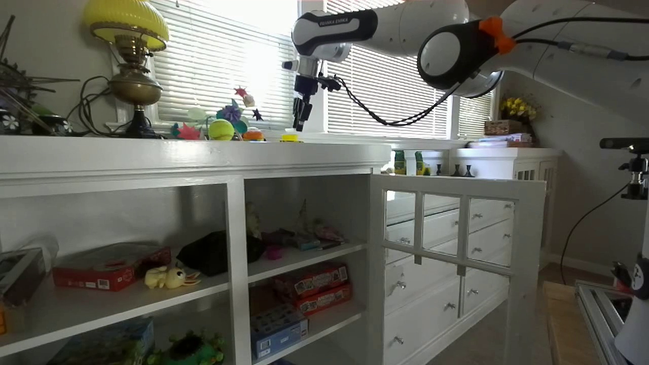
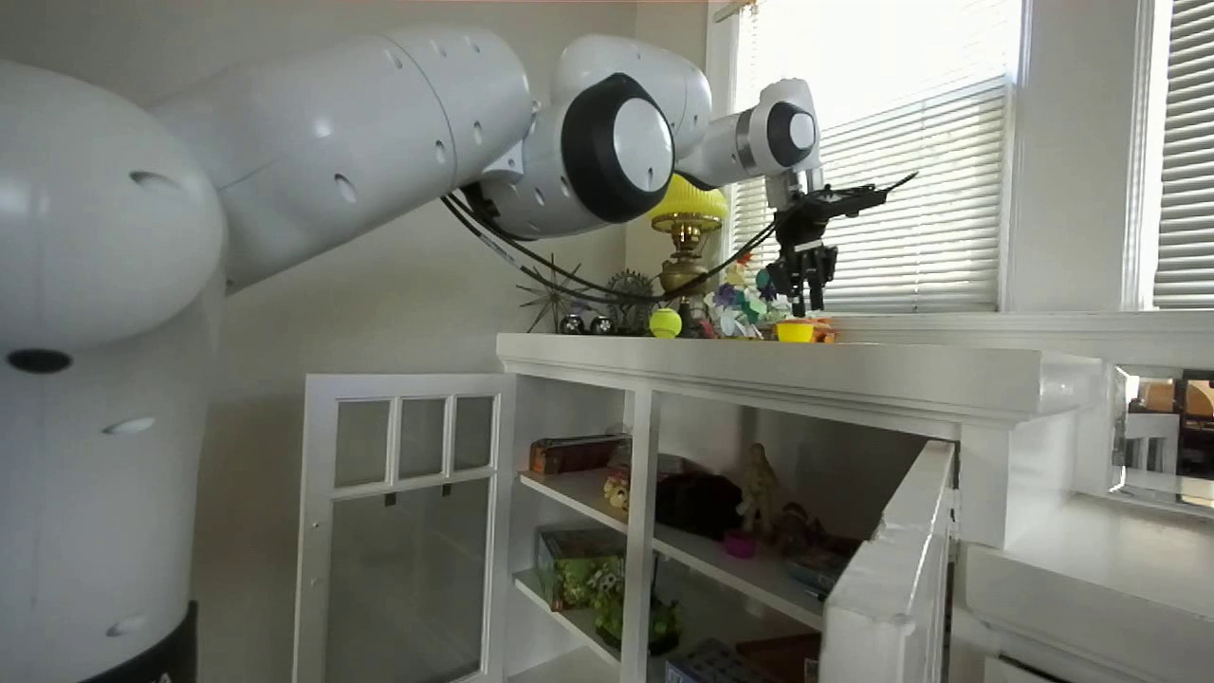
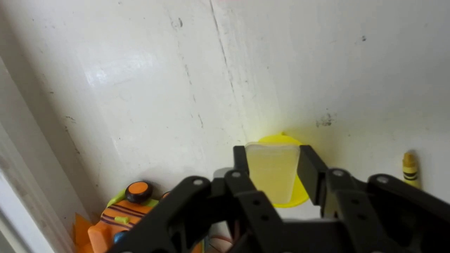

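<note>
My gripper is shut on a small translucent, frosted piece point(image 3: 272, 175), which spans the space between its black fingers. Directly beneath, in the wrist view, a round yellow dish point(image 3: 300, 192) shows around and through this piece. Exterior view 1 has the gripper point(image 1: 299, 129) low over the yellow dish point(image 1: 290, 138) on the white cabinet top. From the other side, the gripper point(image 2: 808, 312) likewise appears just above the yellow dish point(image 2: 796, 332). Whether the held piece touches the dish cannot be told.
An orange striped toy point(image 3: 122, 219) and a yellow crayon point(image 3: 410, 170) lie either side of the dish. Left along the cabinet top point(image 1: 182, 155) stand a tennis ball point(image 1: 220, 129), paper flowers and a lamp point(image 1: 135, 91). Bare white surface lies to the right.
</note>
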